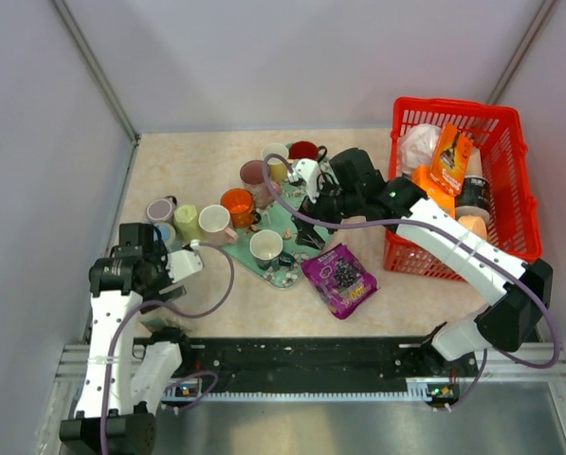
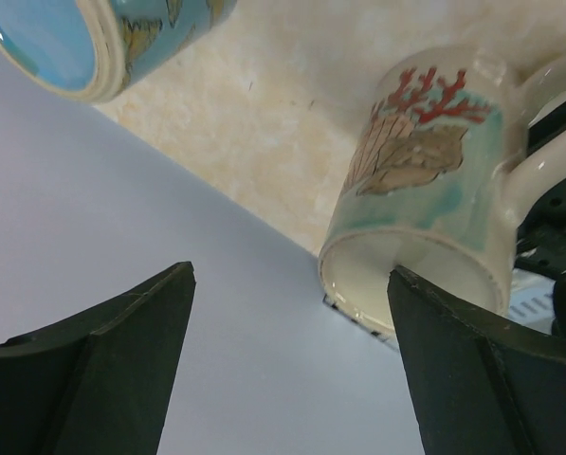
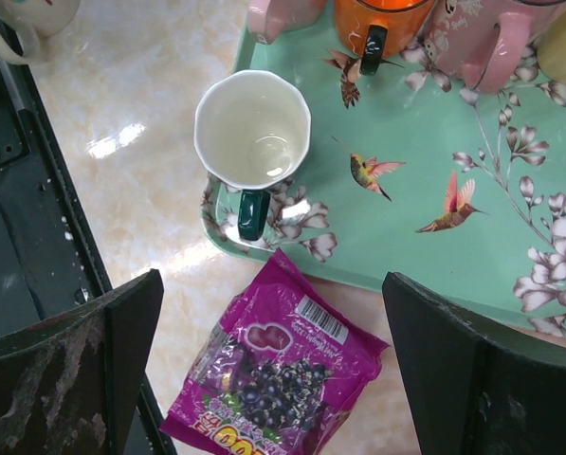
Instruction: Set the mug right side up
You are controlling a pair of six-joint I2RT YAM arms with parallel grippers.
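Observation:
A mug with a coral pattern (image 2: 420,161) stands upright in the left wrist view, handle to the right, rim facing my open left gripper, whose right finger reaches in front of the rim. Contact is unclear. From above, that gripper mostly covers the mug at the table's front left. A blue mug (image 2: 136,43) is behind it. My right gripper is open above a purple snack bag (image 3: 278,379) at the front edge of the green tray (image 3: 434,256), with nothing between its fingers.
Several mugs, including an orange one (image 1: 238,206) and a white one (image 3: 251,133), stand on or beside the tray. A red basket (image 1: 505,180) full of items is at the right. Bare table (image 1: 226,313) shows at front centre.

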